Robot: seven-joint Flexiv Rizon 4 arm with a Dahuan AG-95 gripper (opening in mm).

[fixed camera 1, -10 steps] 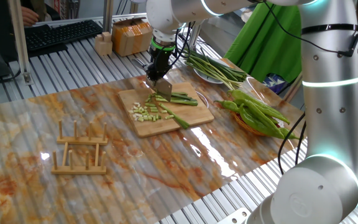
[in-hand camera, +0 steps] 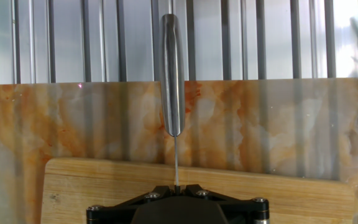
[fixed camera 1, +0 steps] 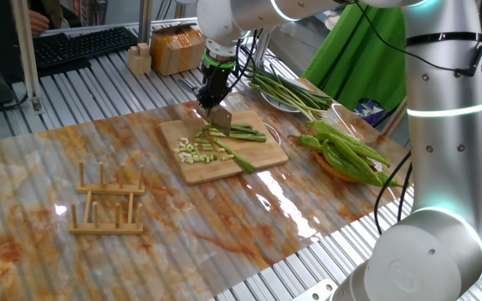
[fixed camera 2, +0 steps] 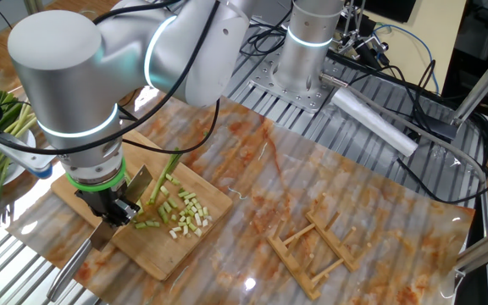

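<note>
My gripper is shut on the knife, pinching it by the back of the blade, ahead of the metal handle (in-hand camera: 173,74). In exterior view 1 the knife's blade (fixed camera 1: 221,119) stands on edge over the wooden cutting board (fixed camera 1: 203,173), among the green stalks. Long stalks (fixed camera 1: 245,132) lie to one side of the blade, and several short chopped pieces (fixed camera 2: 191,216) are scattered on the other. The handle (fixed camera 2: 71,269) points out past the board's edge in exterior view 2. Whether the blade touches the board cannot be made out.
A wooden peg rack (fixed camera 1: 107,209) stands on the marbled tabletop, with bare room around it. A basket of green peppers (fixed camera 1: 341,155) and a plate of long green stalks (fixed camera 1: 287,94) sit beyond the board. A cardboard box (fixed camera 1: 178,48) is at the back.
</note>
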